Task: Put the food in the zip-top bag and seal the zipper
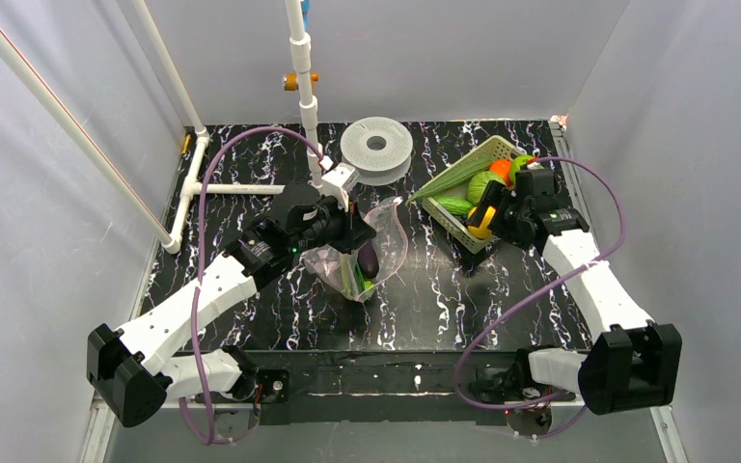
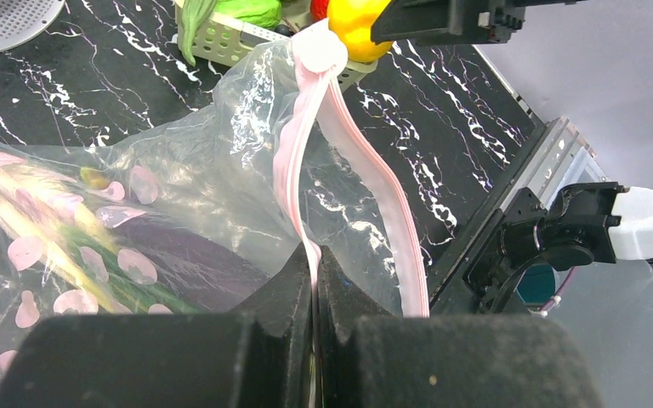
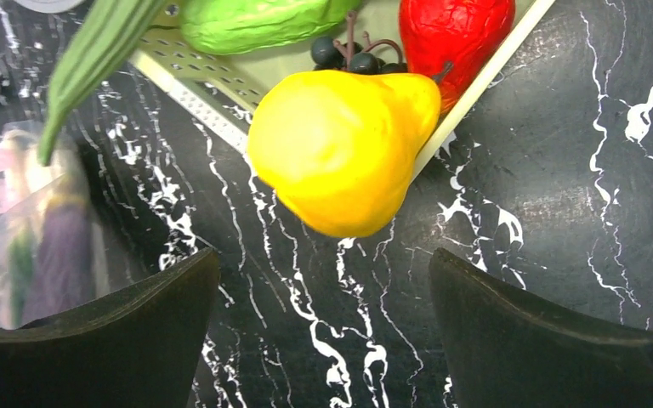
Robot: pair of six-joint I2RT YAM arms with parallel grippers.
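Note:
The clear zip top bag (image 2: pixel 204 195) holds an eggplant (image 1: pixel 368 258) and long green and pale vegetables. My left gripper is shut on the bag's pink zipper edge, the open mouth running up from it. My right gripper is open over a yellow pear at the near end of the food basket (image 1: pixel 449 225), with nothing between its fingers. A green okra-like pod (image 3: pixel 102 51), a green gourd (image 3: pixel 264 21), dark grapes (image 3: pixel 364 64) and a red pepper (image 3: pixel 451 42) are in the basket.
A white spool (image 1: pixel 376 145) stands at the back, beside white pipes (image 1: pixel 241 190) on the left. The dark marble table is clear between the bag and the right side at the front.

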